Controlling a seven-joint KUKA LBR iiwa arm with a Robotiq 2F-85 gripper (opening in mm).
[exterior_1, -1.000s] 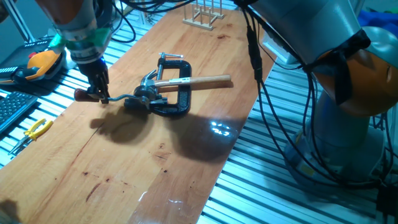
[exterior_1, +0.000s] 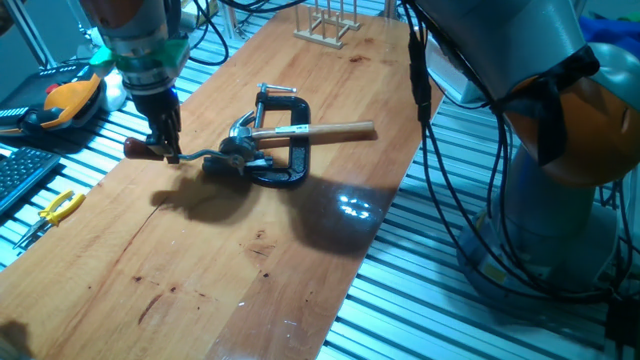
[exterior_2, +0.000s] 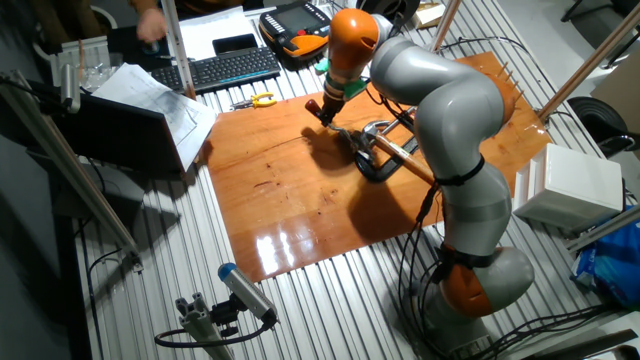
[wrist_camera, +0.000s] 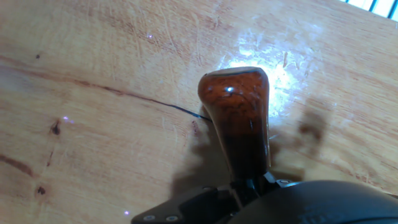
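Observation:
A hand-cranked tool (exterior_1: 236, 152) with a dark metal body and a bent crank arm lies against the black C-clamp (exterior_1: 300, 160) on the wooden table. Its brown wooden handle (exterior_1: 143, 150) sticks out to the left, past my gripper (exterior_1: 171, 156). The fingers are shut around the crank where handle and metal meet. In the wrist view the glossy handle (wrist_camera: 239, 106) rises from between the dark fingers; the contact itself is partly hidden. A hammer (exterior_1: 335, 130) lies across the clamp, its wooden shaft pointing right. My gripper (exterior_2: 327, 118) also shows in the second exterior view.
Yellow-handled pliers (exterior_1: 62, 208) and a keyboard (exterior_1: 22, 178) sit off the table's left side. At the far end stands a wooden peg rack (exterior_1: 325, 28). The table's near half (exterior_1: 200, 290) is clear. Cables (exterior_1: 425, 120) hang along the arm.
Over the last second, my gripper and the handle shifted slightly right, and the clamp and hammer slid a little right too.

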